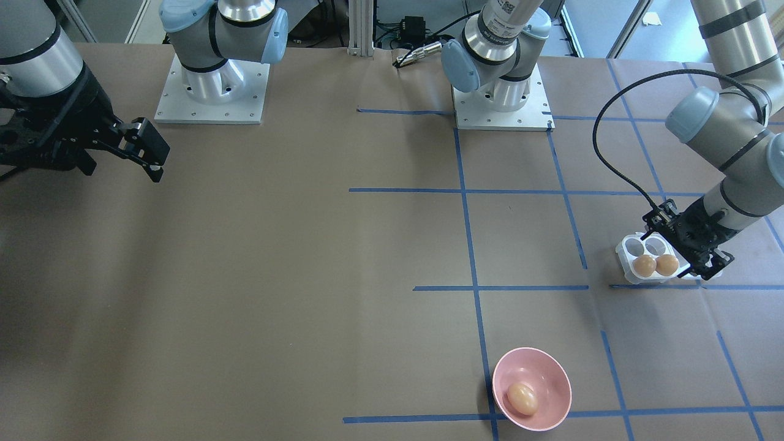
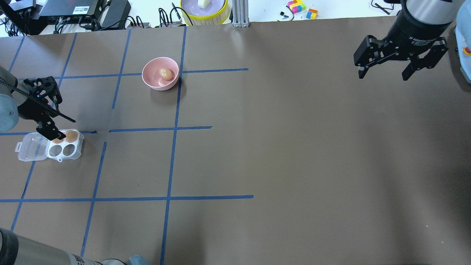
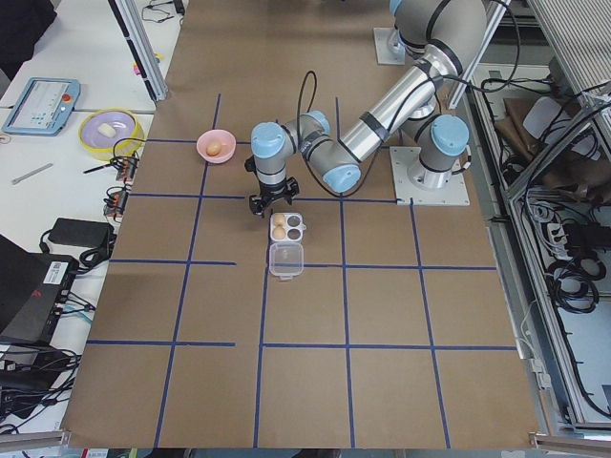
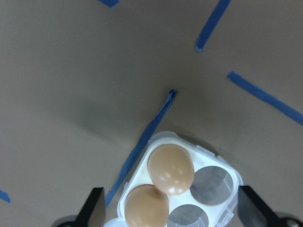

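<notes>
A white four-cup egg carton (image 1: 628, 258) with a clear open lid (image 2: 33, 148) lies on the taped table. It holds two brown eggs (image 4: 170, 169) side by side; the other two cups are empty. My gripper hangs just above the carton, fingers wide apart on either side of it in the wrist view, nothing held between them. In the top view it partly covers the eggs. A pink bowl (image 1: 514, 360) with one egg (image 1: 522, 399) inside stands apart from the carton, at the bottom of the front view.
Another black gripper (image 2: 399, 57) on a separate arm hangs over the far side of the table. Both arms stand on white plates (image 1: 209, 110) along the edge. The middle of the table is clear.
</notes>
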